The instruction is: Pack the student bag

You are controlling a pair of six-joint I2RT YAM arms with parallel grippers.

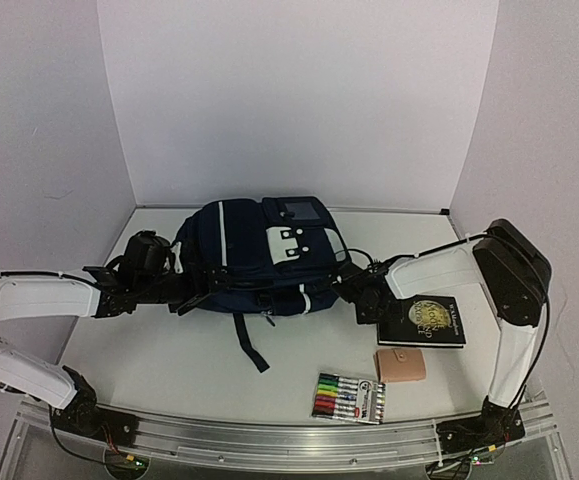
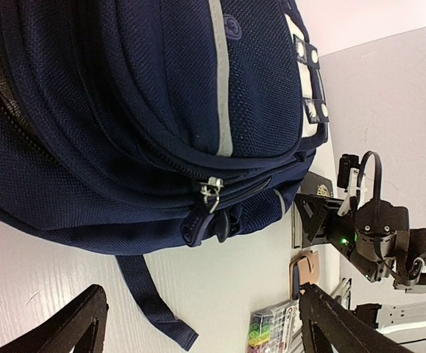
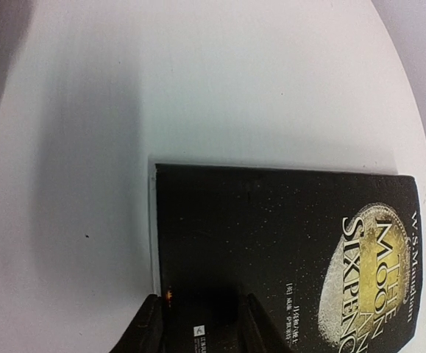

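A navy backpack (image 1: 254, 255) with white trim lies at the back of the table, its strap hanging forward. My left gripper stands open in front of the bag's left side, nothing between its fingers, with the zip pull (image 2: 207, 213) ahead. A black book (image 1: 424, 322), "The Moon and Sixpence", lies flat at the right. My right gripper is at the book's left edge, its fingers apart, one beside the edge and one over the cover; whether they press on the book is hidden. A pink wallet (image 1: 401, 365) and a marker set (image 1: 349, 398) lie nearer the front.
Bare white table (image 1: 169, 360) shows at the front left. The metal rail (image 1: 269, 435) bounds the front, and grey walls close off both sides and the back. The wallet sits close to the book's front edge, with the markers just left of it.
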